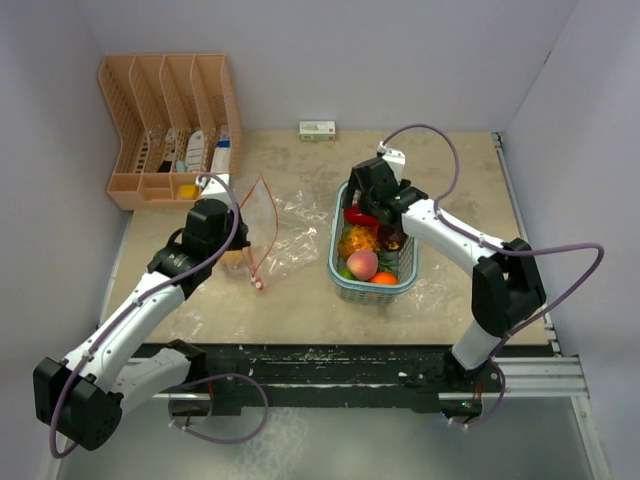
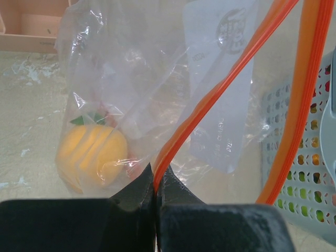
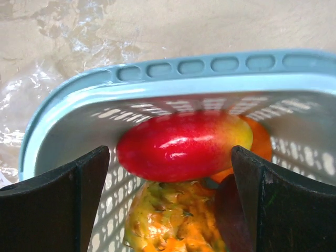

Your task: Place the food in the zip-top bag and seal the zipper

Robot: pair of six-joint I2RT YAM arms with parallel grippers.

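Note:
My left gripper is shut on one orange zipper edge of the clear zip top bag [image 2: 126,68]; the bag's mouth stands apart, its other orange edge [image 2: 302,100] to the right. Inside the bag lies a yellow fruit [image 2: 92,157] with green leaves. In the right wrist view my open right gripper hovers over the basket [image 3: 157,84], its fingers either side of a red mango-like fruit [image 3: 184,144]. Nearer sit a spiky orange-yellow fruit [image 3: 170,215] and a dark round one [image 3: 228,215]. A peach [image 1: 362,264] and an orange [image 1: 383,279] show in the top view.
A pink divided organizer [image 1: 165,120] stands at the back left, holding several small items. At the back middle is a small white-green box [image 1: 317,130]. Bare tabletop [image 1: 455,170] lies right of the basket.

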